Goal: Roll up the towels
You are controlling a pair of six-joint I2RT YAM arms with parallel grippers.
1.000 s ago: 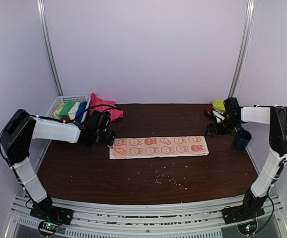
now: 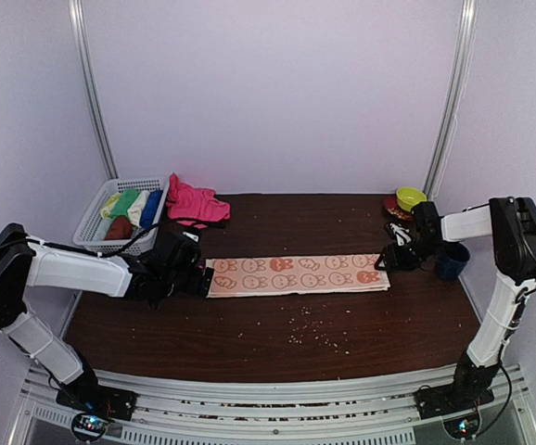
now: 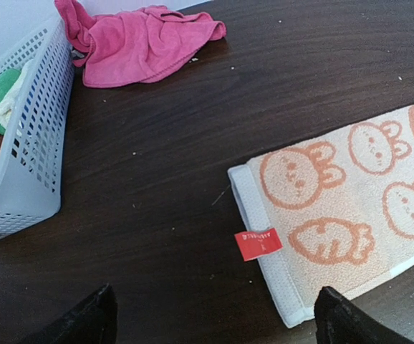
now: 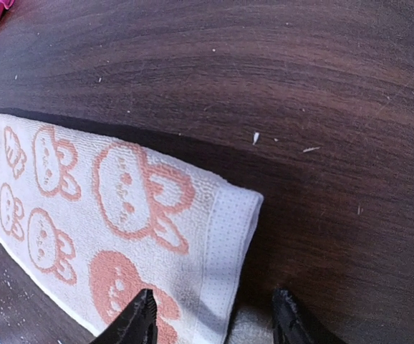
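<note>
A long folded towel with pink bunny prints lies flat across the middle of the table. My left gripper is at its left end; in the left wrist view its open fingers frame the end with the red tag, nothing held. My right gripper is at the towel's right end, low over the hemmed edge; its fingers stand apart on either side of that edge, seen in the right wrist view.
A white basket of rolled towels and a crumpled pink towel sit at the back left. A yellow bowl on a red plate and a blue cup stand at the right. Crumbs lie on the front table.
Both grippers have moved toward the front, to the towel's two ends; the right one has also lowered. The towel looks unmoved.
</note>
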